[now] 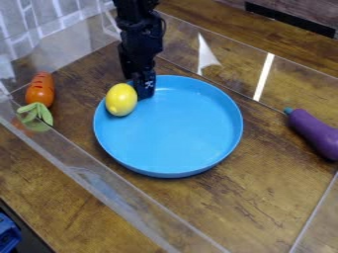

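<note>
A black gripper [140, 74] reaches down from the top at the back edge of a blue plate [176, 131], just above and behind a yellow oval object [122, 100] resting on the plate's left part. Its fingertips are dark and small in the view; nothing is seen held between them.
An orange carrot [40, 92] with green leaves lies left of the plate. A purple eggplant [313, 133] lies at the right. Clear low walls edge the wooden surface, and part of a blue object [11, 235] shows at the lower left. The front of the table is clear.
</note>
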